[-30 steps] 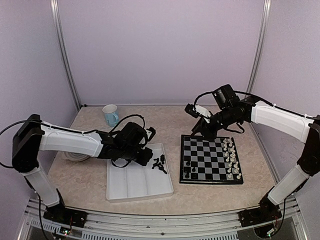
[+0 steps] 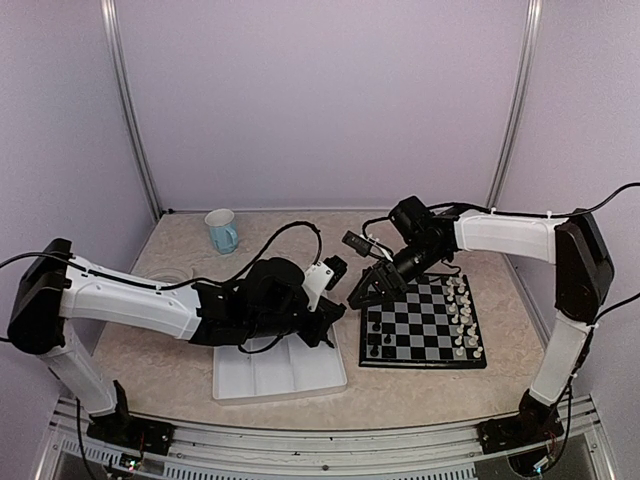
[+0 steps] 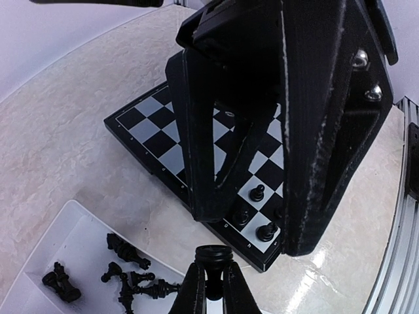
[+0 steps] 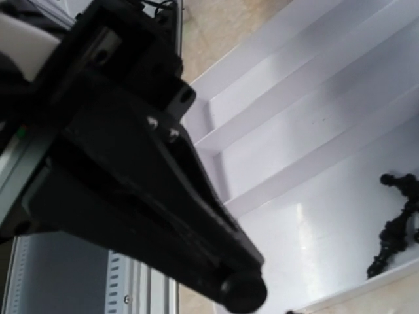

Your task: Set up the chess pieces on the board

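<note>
In the left wrist view my left gripper is shut on a black chess piece (image 3: pixel 214 255), its rounded end facing up. My right gripper stands open close above that piece, with an empty gap between its fingers. The top view shows both grippers meeting between the white tray (image 2: pixel 280 397) and the chessboard (image 2: pixel 415 338). A few black pieces (image 2: pixel 388 339) stand along the board's left side, and white pieces (image 2: pixel 461 329) line its right side. More black pieces (image 3: pixel 124 252) lie loose in the tray.
A light blue mug (image 2: pixel 222 232) stands at the back left. Bare table shows behind the board and along the front edge. Two tray compartments (image 4: pixel 262 140) look empty in the right wrist view. The arms are very close together.
My left gripper has come right, over the tray's right side. The right gripper has moved left and down from the board's far left corner, and the two now nearly meet.
</note>
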